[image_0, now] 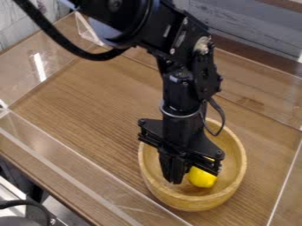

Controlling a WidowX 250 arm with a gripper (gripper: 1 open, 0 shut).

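Observation:
My black gripper [172, 164] hangs down into a light wooden bowl [193, 199] at the right of centre. Its fingers look shut, with nothing seen between them. A yellow object [202, 179] lies in the bowl just right of the fingertips, partly hidden behind the gripper.
The bowl stands on a wooden counter [83, 106]. The counter's left and rear parts are clear. A pale wall runs along the back, and the counter's front edge crosses the lower left.

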